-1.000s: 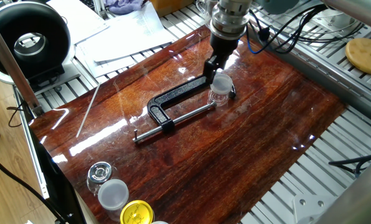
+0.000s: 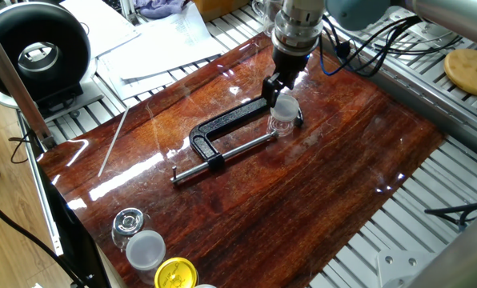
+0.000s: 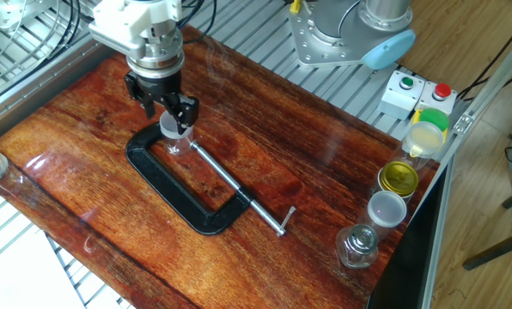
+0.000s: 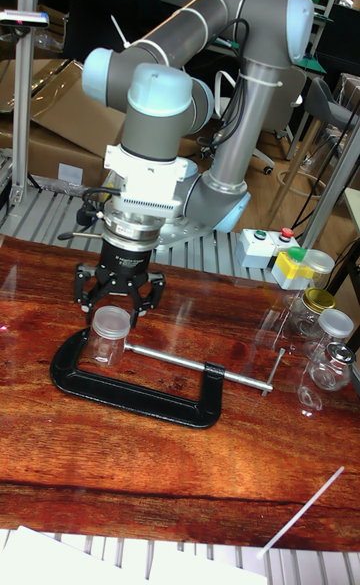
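Note:
A clear jar with a frosted white lid point(image 2: 284, 107) stands upright at the mouth of a black C-clamp point(image 3: 172, 196), which lies flat on the brown wood-grain board. The clamp's steel screw point(image 4: 192, 361) points at the jar, its tip close to the jar's side. Just above and beside that lid hangs my black gripper point(image 3: 165, 118), pointing down. Its two fingers point(image 4: 81, 292) are spread apart in exterior views 2 and 3, so it is open. Nothing appears gripped. Whether the fingertips touch the lid cannot be told.
Several jars stand in a row along one board edge, among them a gold-lidded jar point(image 3: 399, 178), a white-lidded jar point(image 3: 387, 209) and a silver-topped one point(image 3: 357, 245). Button boxes point(image 4: 256, 247) are beyond. A thin white stick point(image 2: 113, 142) lies apart. The board's middle is largely taken up by the clamp.
The arm's wrist has shifted only slightly over the jar. Jar, clamp and the other jars have not moved.

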